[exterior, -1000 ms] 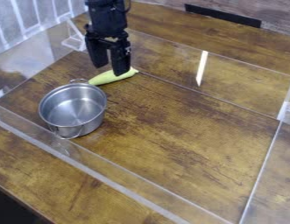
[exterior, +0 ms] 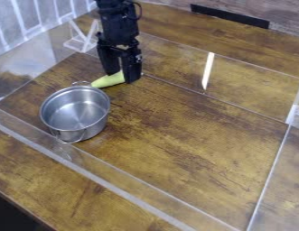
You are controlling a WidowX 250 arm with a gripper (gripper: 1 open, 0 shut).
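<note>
A steel pot (exterior: 76,113) with handles sits on the left part of the wooden table. Just behind it, a pale yellow-green corn-like piece (exterior: 108,79) lies on the wood, partly hidden by my black gripper (exterior: 121,72), which hangs down over it from the top. The gripper's fingers are open, around or just above the piece; whether they touch it is unclear.
Clear acrylic walls (exterior: 207,72) border the work area at the back, front and right. A white railing stands at the back left. The middle and right of the table (exterior: 194,135) are bare wood.
Since about a second ago my gripper has moved down and right over the yellow-green piece, covering part of it. The pot and piece appear unmoved.
</note>
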